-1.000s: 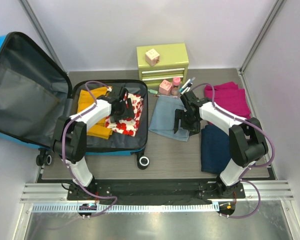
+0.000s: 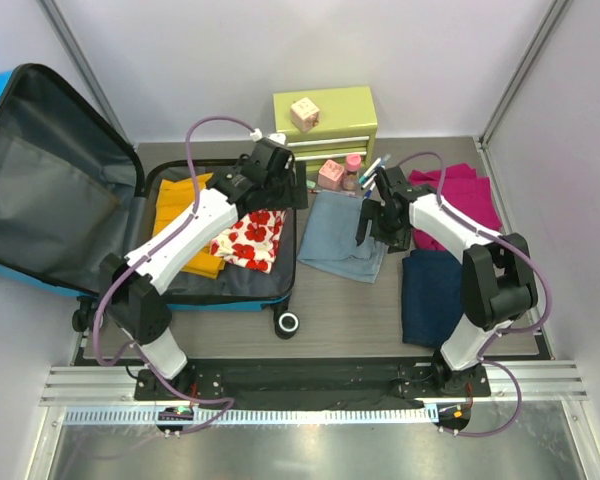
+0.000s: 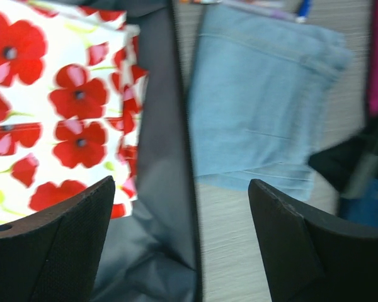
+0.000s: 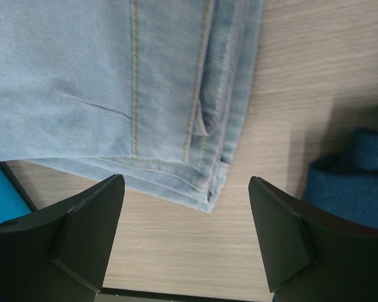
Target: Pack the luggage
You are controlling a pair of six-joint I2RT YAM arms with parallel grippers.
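Note:
The open suitcase (image 2: 215, 288) stands at the left, holding a folded yellow garment (image 2: 172, 205) and a white cloth with red flowers (image 2: 255, 240). Right of it, folded light-blue jeans (image 2: 330, 235) lie flat on the table. My left gripper (image 2: 298, 185) is open and empty, high over the suitcase's right edge; its wrist view has the flowered cloth (image 3: 57, 119) on one side and the jeans (image 3: 252, 94) on the other. Above the jeans' right side, my right gripper (image 2: 380, 238) is open, with its fingers (image 4: 88, 236) apart and the jeans' lower corner (image 4: 198, 195) just beyond them.
Magenta cloth (image 2: 465, 205) and dark-blue cloth (image 2: 430, 300) lie at the right. Behind the jeans are a green drawer box (image 2: 325, 110), a pink cube (image 2: 331, 175) and a pink-capped bottle (image 2: 352, 170). A bare table strip (image 2: 350, 325) runs in front of the jeans.
My left gripper has risen from the flowered cloth and swung right toward the suitcase's edge; the cloth stays in the suitcase. The right gripper has shifted slightly right over the jeans.

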